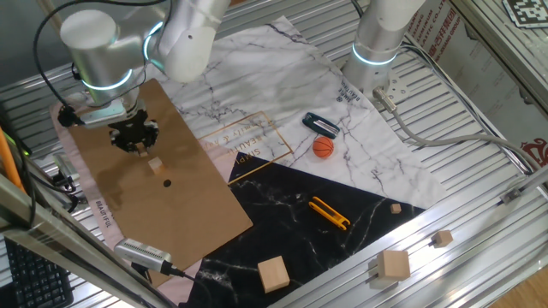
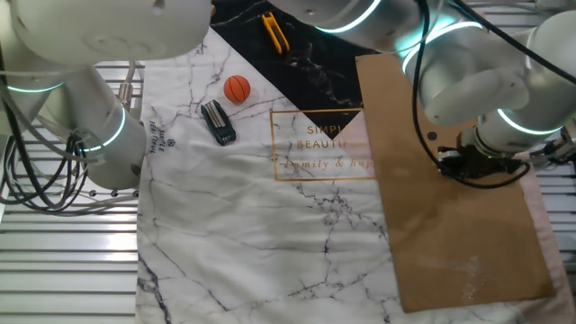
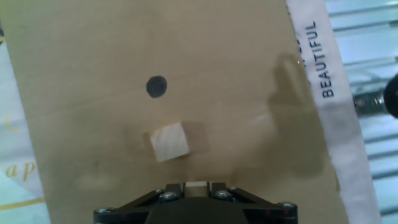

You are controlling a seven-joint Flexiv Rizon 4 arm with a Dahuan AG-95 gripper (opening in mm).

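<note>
My gripper (image 1: 137, 147) hangs over the brown board, its fingers shut on a small wooden block (image 3: 196, 184), whose pale top edge shows between them in the wrist view. Just ahead of it, a second wooden block (image 3: 169, 142) rests on the board (image 3: 74, 130), slightly turned. Exterior view 1 shows that resting block (image 1: 155, 165) close to the gripper, with a gap between it and the held one. Past it lies a black round spot (image 3: 157, 86) on the board. In exterior view 2 the arm hides both blocks.
An orange ball (image 1: 323, 147), a dark green-black tool (image 1: 321, 125) and a yellow cutter (image 1: 330, 213) lie on the marbled cloth. More wooden blocks, including a large one (image 1: 273, 274), are at the front. A white device (image 1: 143, 254) stands near the board's front end.
</note>
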